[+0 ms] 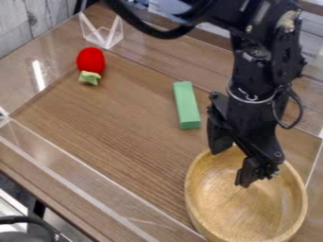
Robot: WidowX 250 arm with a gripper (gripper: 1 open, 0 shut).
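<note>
My gripper (243, 146) hangs open over the back half of a large tan wooden bowl (237, 208) at the lower right. Its black housing hides part of the bowl's rim and whatever may lie beneath it. I cannot see anything held between its fingers. A green block (186, 104) lies on the wooden table just left of the arm.
A red object (90, 61) with a pale green part sits at the upper left, near a white wire-like holder (101, 28). The table's left and middle are otherwise clear. A dark cable runs at the lower left edge.
</note>
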